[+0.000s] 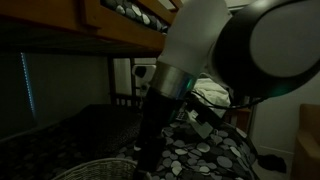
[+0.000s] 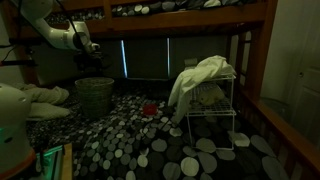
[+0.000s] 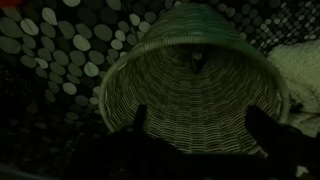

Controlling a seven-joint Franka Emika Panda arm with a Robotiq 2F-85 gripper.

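A woven wicker basket (image 3: 205, 95) fills the middle of the wrist view, its wide mouth facing the camera. A small dark patch shows deep inside; I cannot tell what it is. My gripper is open, its dark fingers (image 3: 140, 118) apart over the basket's mouth, with nothing seen between them. In exterior view 2 the basket (image 2: 93, 97) stands at the left, the gripper (image 2: 92, 63) above it. Only part of the basket's rim (image 1: 98, 164) shows in exterior view 1, beside the dark gripper (image 1: 150, 150).
A white cloth (image 2: 200, 70) drapes over a wire rack (image 2: 235, 103) on the dotted bedding. A red object (image 2: 150, 108) lies between rack and basket. Bunk-bed rails (image 2: 160, 22) run overhead. The room is dim.
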